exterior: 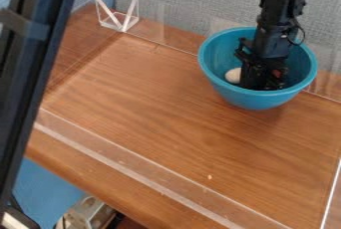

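Note:
A blue bowl [226, 94] stands at the back right of the wooden table. My black gripper [264, 76] reaches down inside it from above, its fingertips low in the bowl. A small pale round object [233, 75] lies in the bowl just left of the gripper. The fingers are dark and crowded together; I cannot make out whether anything is between them.
A white wire stand [118, 14] sits at the back left. Clear low barriers run along the table edges. A dark vertical frame [27, 74] fills the left foreground. The table's middle and front are clear.

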